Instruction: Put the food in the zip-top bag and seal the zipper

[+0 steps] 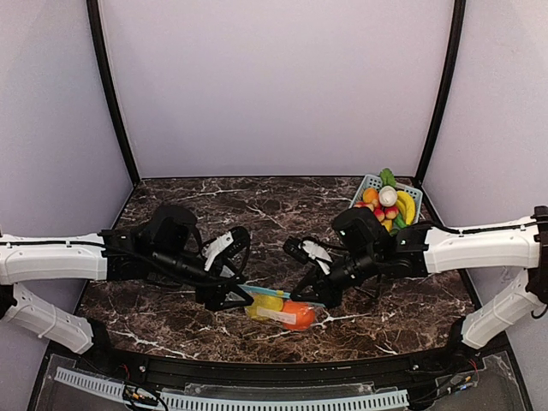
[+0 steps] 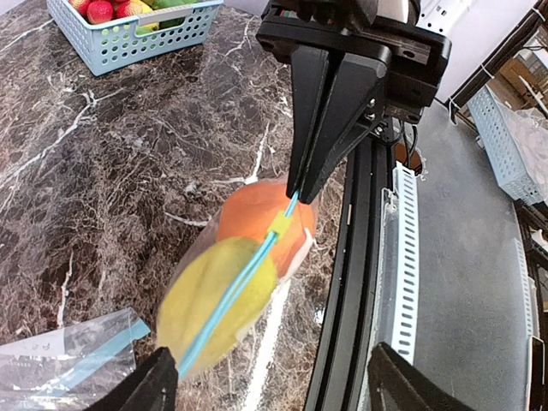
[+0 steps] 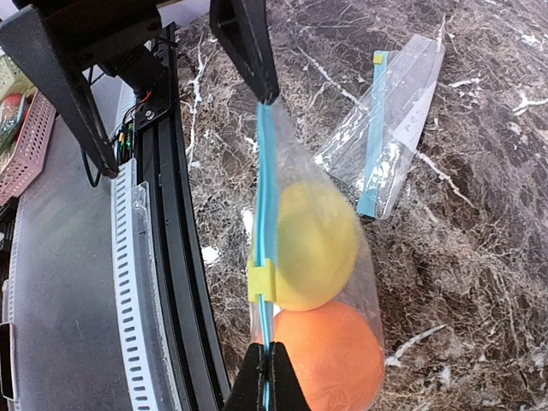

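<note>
A clear zip bag [image 3: 368, 282] with a blue zipper strip and yellow slider [image 3: 261, 278] holds a yellow food item [image 1: 264, 306] and an orange one [image 1: 298, 317]. My right gripper is shut on one end of the zipper strip, as both wrist views show. My left gripper stands part open around the other end of the strip's line, its fingers apart at the bottom of the left wrist view; in the right wrist view one finger is beside the strip's far end.
A blue basket of toy produce [image 1: 385, 205] stands at the back right. Another empty bag [image 3: 394, 120] lies flat at the left of the table. Dark marble is clear behind the arms; the front rail runs close by.
</note>
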